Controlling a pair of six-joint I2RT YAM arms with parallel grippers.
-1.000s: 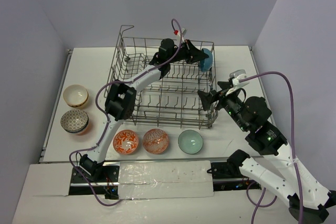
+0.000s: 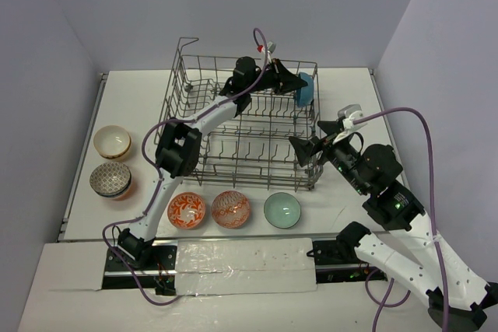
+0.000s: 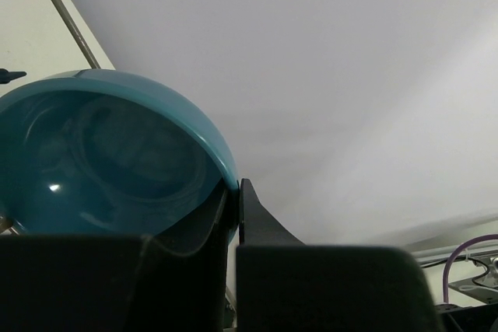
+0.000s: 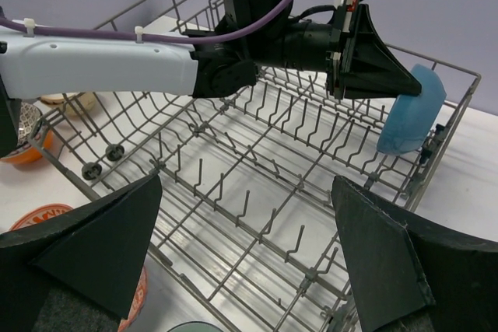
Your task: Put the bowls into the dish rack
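Note:
A blue bowl (image 2: 306, 91) stands on its side in the back right corner of the wire dish rack (image 2: 233, 162). My left gripper is shut on its rim, one finger inside the blue bowl (image 3: 117, 153) and one outside. In the right wrist view the bowl (image 4: 412, 118) appears among the tines by the rack's right wall. Above the rack's right edge my right gripper (image 2: 300, 150) is open and empty, its fingers (image 4: 101, 258) wide apart. In front of the rack sit two orange patterned bowls (image 2: 187, 211) (image 2: 231, 209) and a green bowl (image 2: 282, 210).
To the left of the rack stand a cream bowl (image 2: 112, 141) and a dark patterned bowl (image 2: 110, 179), each seemingly stacked on others. My left arm (image 2: 179, 149) crosses the rack's left half. Tine rows at the rack's middle and front are empty.
My right gripper has shifted very slightly left over the rack's edge. The left arm and the blue bowl look unmoved.

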